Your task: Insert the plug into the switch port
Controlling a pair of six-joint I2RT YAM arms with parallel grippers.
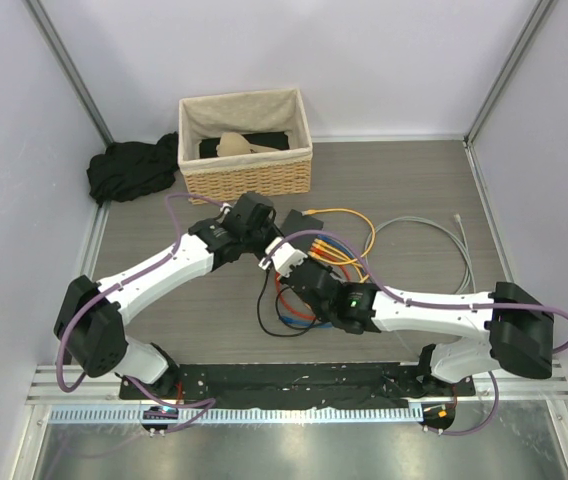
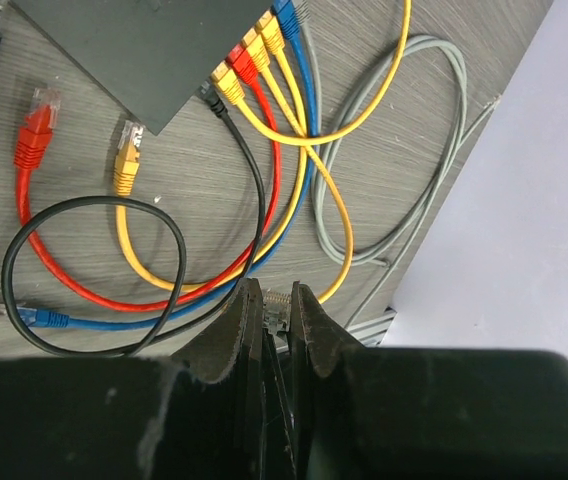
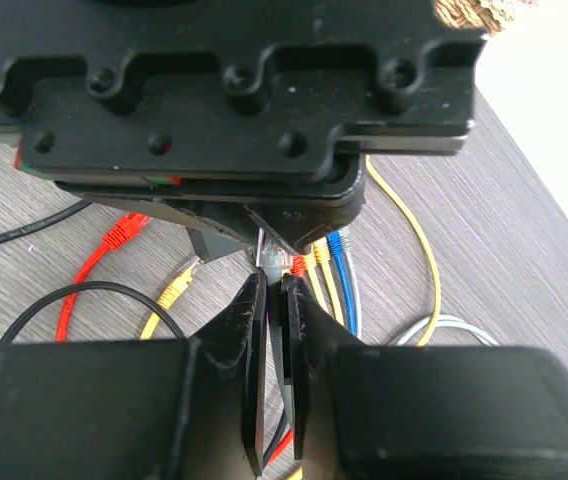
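The dark switch (image 2: 144, 50) lies on the table with yellow, red, blue and grey plugs along its right edge. Loose red (image 2: 34, 135), yellow (image 2: 126, 165) and blue (image 2: 34, 315) plugs lie nearby. My left gripper is shut on a clear-tipped plug, its cable trailing between the fingers. My right gripper is shut on a grey item, apparently the same plug or its cable, just below the other gripper's black body in the right wrist view. The two grippers meet above the cables, close by the switch.
A wicker basket (image 1: 247, 180) stands at the back, with black cloth (image 1: 132, 172) to its left. Grey cable coils (image 2: 434, 190) lie to the right. White walls border the table on the sides and back.
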